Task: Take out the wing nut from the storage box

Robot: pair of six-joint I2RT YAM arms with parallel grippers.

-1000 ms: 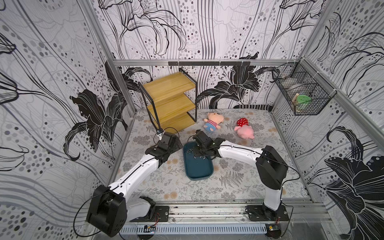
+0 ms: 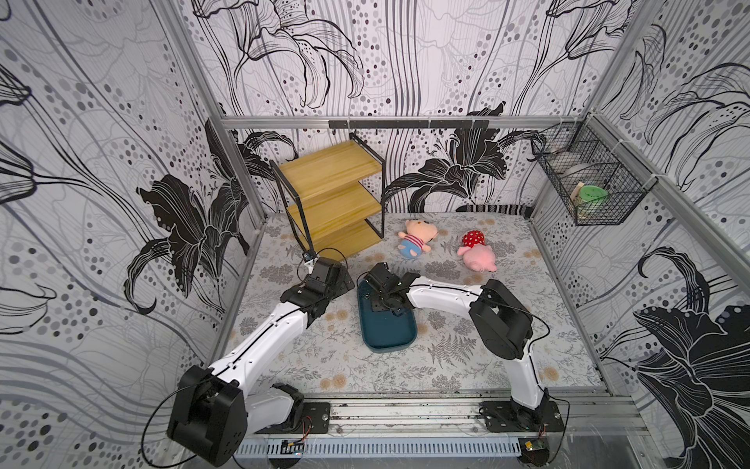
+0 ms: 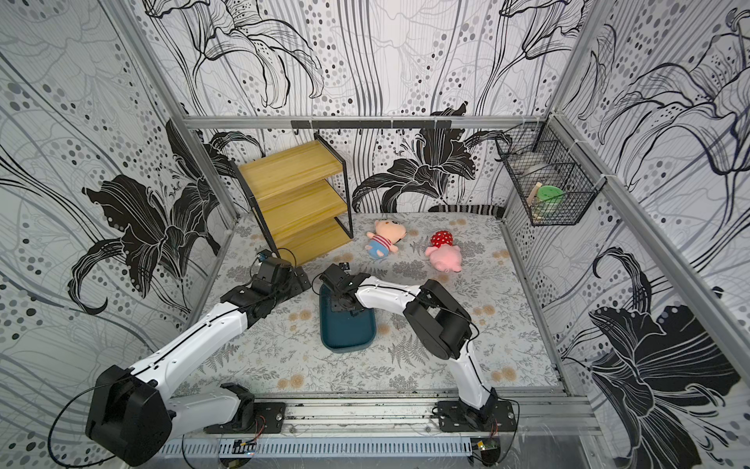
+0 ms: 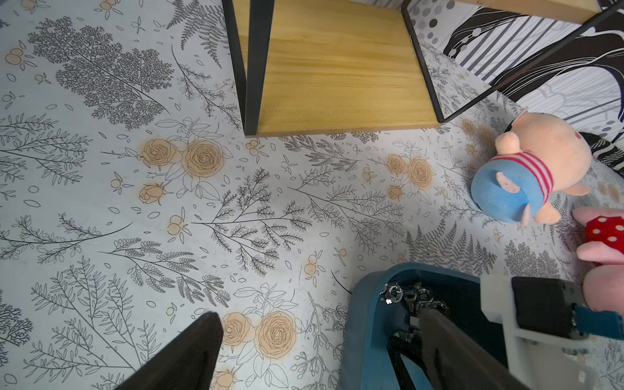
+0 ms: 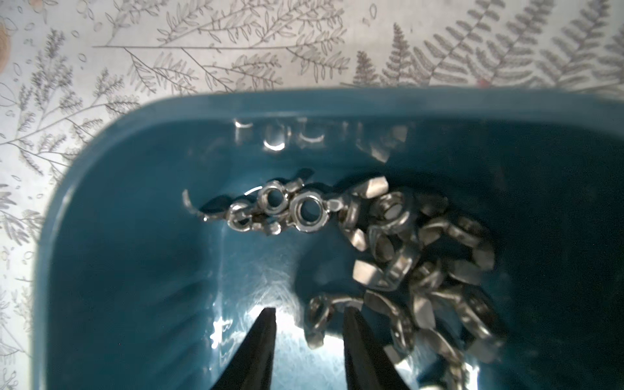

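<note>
The teal storage box (image 2: 387,336) holds several metal wing nuts (image 5: 308,211), clustered along one end, with a small one (image 5: 318,315) lying apart toward the middle. My right gripper is down inside the box with its fingers open on either side of that small nut. In the top views its body hides most of the nuts. My left gripper hangs left of the box over the table, its fingertips wide apart and nothing seen between them.
A three-tier wooden shelf (image 2: 328,164) stands behind at left. Two plush toys, a striped one (image 2: 415,238) and a pink one (image 2: 478,258), lie behind the box. A wire basket (image 2: 593,215) hangs on the right wall. The front table is clear.
My right arm has moved left and down, into the box. My left arm has shifted very slightly; otherwise the scene looks the same.
</note>
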